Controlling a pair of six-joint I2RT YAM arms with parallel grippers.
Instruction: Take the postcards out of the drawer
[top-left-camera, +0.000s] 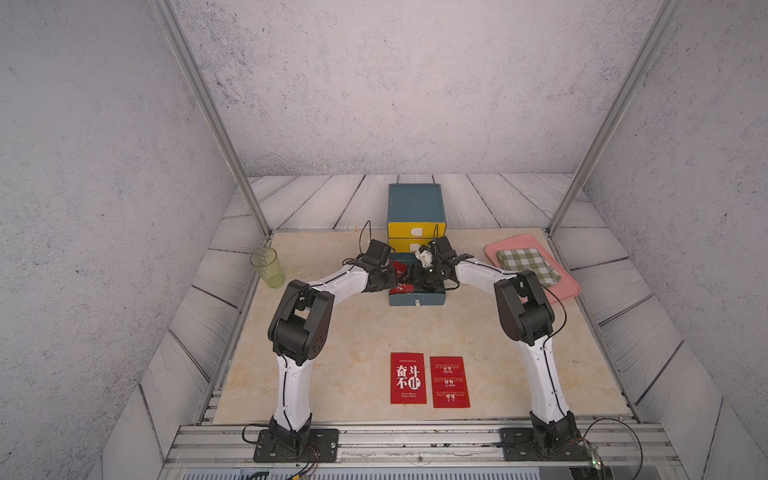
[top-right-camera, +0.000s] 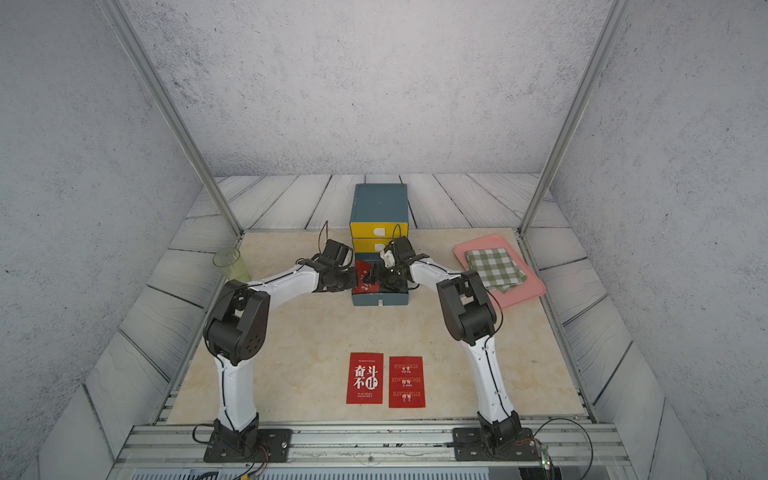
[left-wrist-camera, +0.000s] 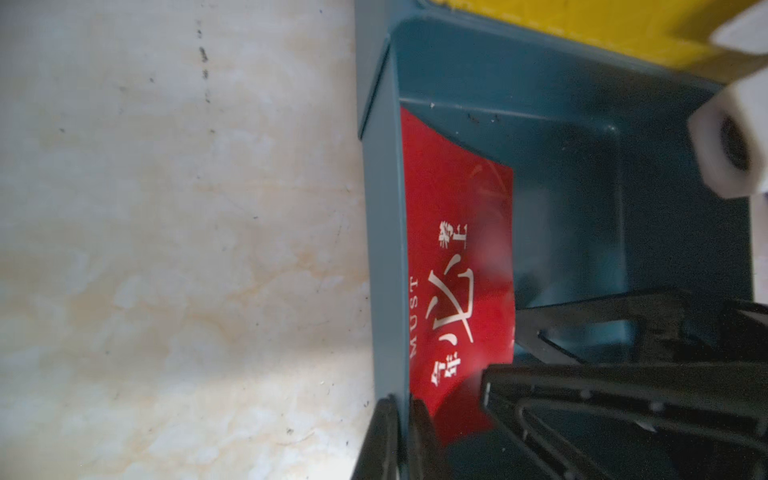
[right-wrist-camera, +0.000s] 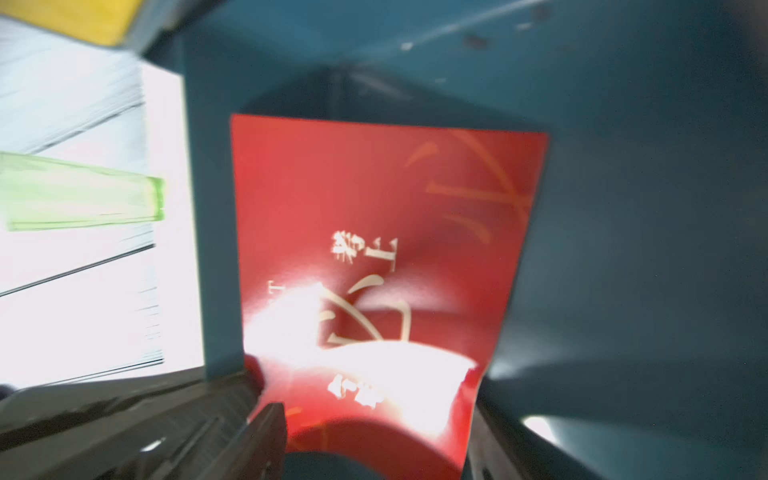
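Note:
The teal bottom drawer (top-left-camera: 416, 299) is pulled out from the yellow-fronted unit (top-left-camera: 416, 200). A red postcard (left-wrist-camera: 456, 208) leans, slightly curved, at its left side. My left gripper is shut on the drawer's left wall (left-wrist-camera: 384, 240). Inside the drawer, my right gripper is open around the lower part of the red card (right-wrist-camera: 376, 200). Two red postcards (top-left-camera: 407, 377) (top-left-camera: 449, 381) lie flat on the table near the front.
A green glass (top-left-camera: 268, 268) stands at the far left. A pink tray (top-left-camera: 560, 288) with a checked cloth (top-left-camera: 524, 264) lies at the right. The table (top-left-camera: 360, 336) between the drawer and the front cards is clear.

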